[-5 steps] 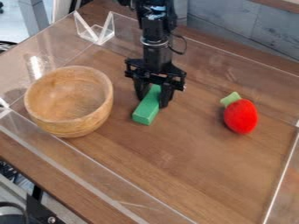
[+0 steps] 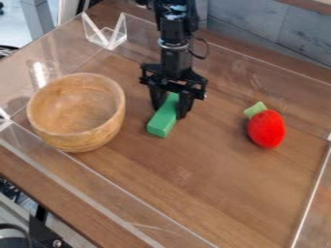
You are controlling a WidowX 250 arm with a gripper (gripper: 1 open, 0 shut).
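My black gripper is low over the table at the centre, at the upper end of a green block that lies lengthwise toward the camera. The fingertips are around or against that end; whether they are closed on it I cannot tell. A wooden bowl sits to the left of the block. On the right lies a red tomato-like object with a small light green piece at its upper left.
Clear plastic walls run along the table's edges, with clear brackets at the back left. A grey wall stands behind. The front and middle-right of the wooden table are clear.
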